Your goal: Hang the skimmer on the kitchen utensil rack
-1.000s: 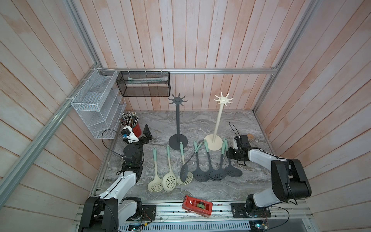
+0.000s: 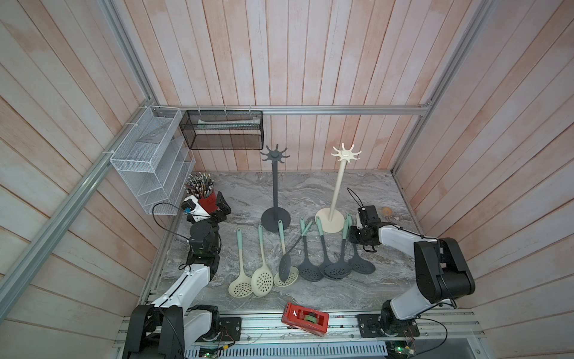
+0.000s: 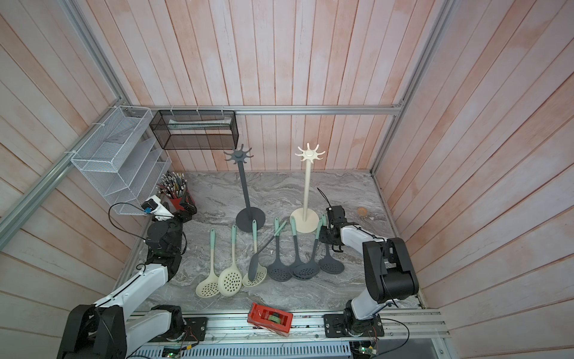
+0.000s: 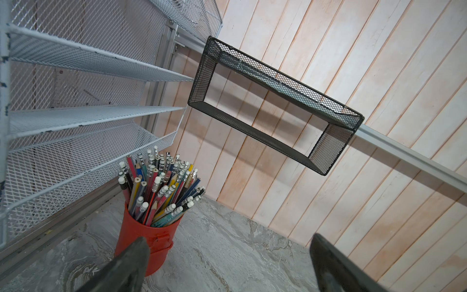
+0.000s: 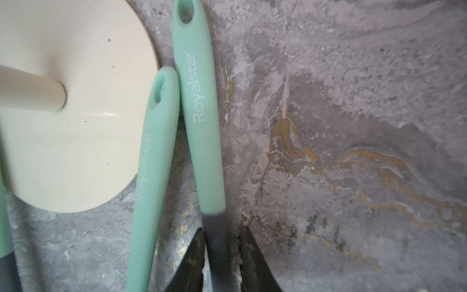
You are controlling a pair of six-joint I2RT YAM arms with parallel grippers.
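Two utensil racks stand at the back, a dark grey one (image 2: pixel 275 179) and a cream one (image 2: pixel 338 182). A row of cream skimmers (image 2: pixel 239 287) and grey skimmers (image 2: pixel 363 265) with mint handles lies across the counter. My right gripper is low over the rightmost grey handle (image 5: pixel 204 146), its fingers part open on either side of the dark shaft below the mint section; whether they touch it is unclear. My left gripper is open and empty at the left, near a red pencil cup (image 4: pixel 138 238).
White wire shelves (image 2: pixel 146 158) hang on the left, beside a black mesh basket (image 2: pixel 221 143) on the back rail. A red tape dispenser (image 2: pixel 302 317) sits at the front edge. The counter behind the skimmers holds the two utensil racks.
My right arm has shifted slightly left and toward the back over the skimmer handles. My left gripper has moved slightly leftward. The utensils have not visibly moved.
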